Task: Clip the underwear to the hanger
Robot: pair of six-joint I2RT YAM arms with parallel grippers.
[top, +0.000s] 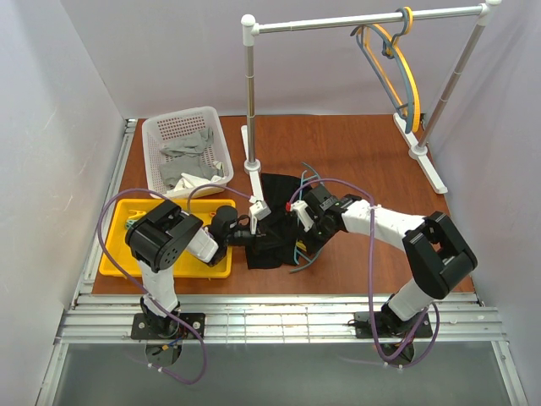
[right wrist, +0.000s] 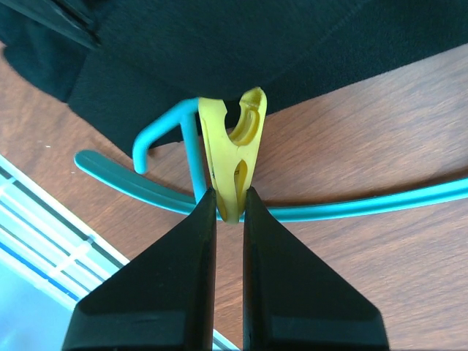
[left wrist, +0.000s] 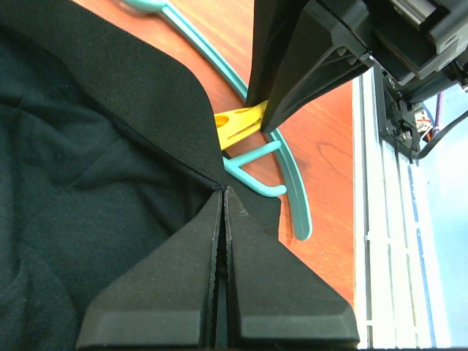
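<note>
Black underwear [top: 270, 254] lies on the wooden table with a teal hanger [right wrist: 380, 201] at its right side, partly under the cloth. My right gripper is shut on a yellow clothespin [right wrist: 227, 146], whose tip is at the hanger's short bar and the cloth edge; whether it grips either is unclear. My left gripper is shut with its tips at the fold of the black waistband [left wrist: 161, 102]; whether any cloth is between them cannot be told.
A yellow bin [top: 118, 258] sits under the left arm. A white basket [top: 152, 144] of clothes stands at the back left. A rack [top: 355, 20] holds other hangers at the back right.
</note>
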